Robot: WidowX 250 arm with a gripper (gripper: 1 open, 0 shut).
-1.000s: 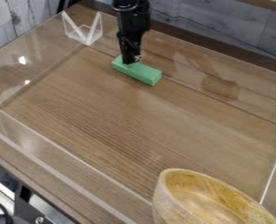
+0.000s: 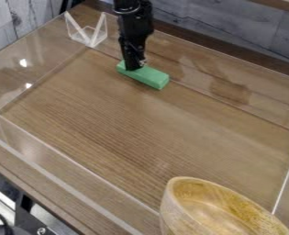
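Observation:
A green rectangular block (image 2: 147,78) lies on the wooden table at the upper middle. My gripper (image 2: 136,62), black, reaches down from the top of the view to the left end of the block, its fingertips at or just over that end. Whether the fingers are open or shut on the block is too small to tell.
A yellow bowl (image 2: 190,211) stands at the lower right edge. A clear plastic object (image 2: 86,27) is at the upper left, near a wall. The wooden table (image 2: 134,147) is bare across the middle and front.
The gripper has lowered slightly toward the left end of the green block. The block looks nearly unmoved.

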